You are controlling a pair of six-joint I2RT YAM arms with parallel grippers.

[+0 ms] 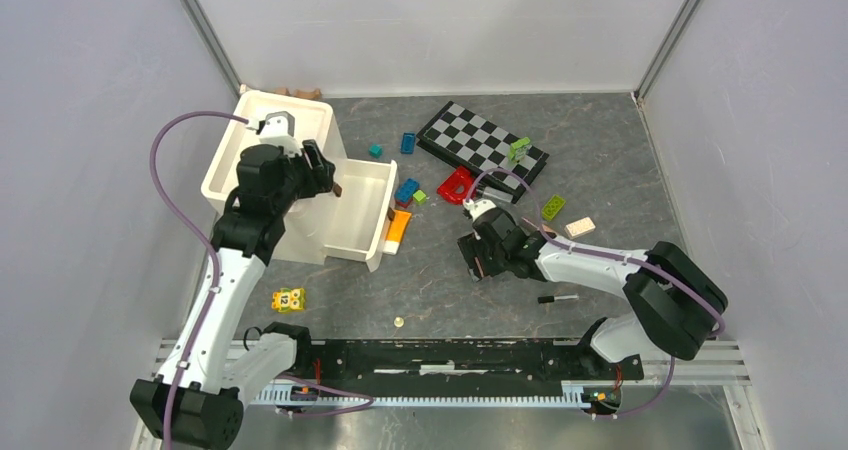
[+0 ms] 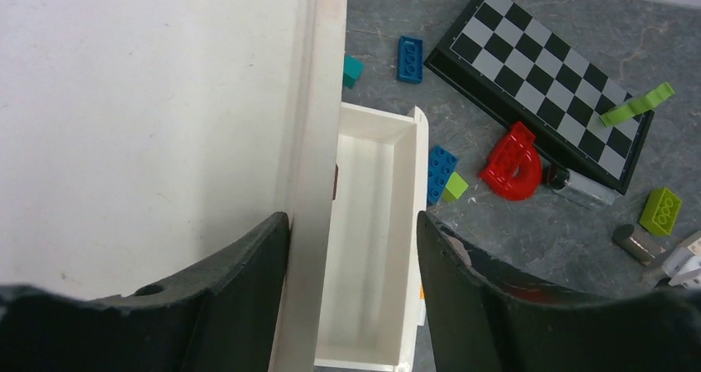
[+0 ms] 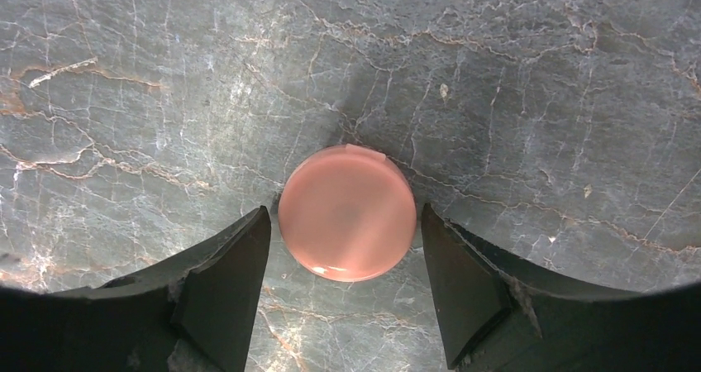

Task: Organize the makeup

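In the right wrist view a round pink compact (image 3: 347,213) lies on the grey table between the fingers of my right gripper, which is part open with narrow gaps at its sides. From above, the right gripper (image 1: 478,258) hides most of it. My left gripper stands part open over the white organizer, one finger on each side of the organizer's wall (image 2: 315,140) and drawer; the left finger seems close to or touching the wall. The organizer's drawer (image 1: 357,255) is pulled out to the right. An orange tube (image 1: 398,228) lies against the drawer's front.
A checkerboard (image 1: 480,145), red toy piece (image 1: 455,185), blue brick (image 1: 407,192) and clear bottle (image 2: 583,188) lie behind the right arm. A black-and-white stick (image 1: 557,298), yellow toy (image 1: 288,300) and small button (image 1: 399,322) sit nearer the front. The front middle is mostly bare.
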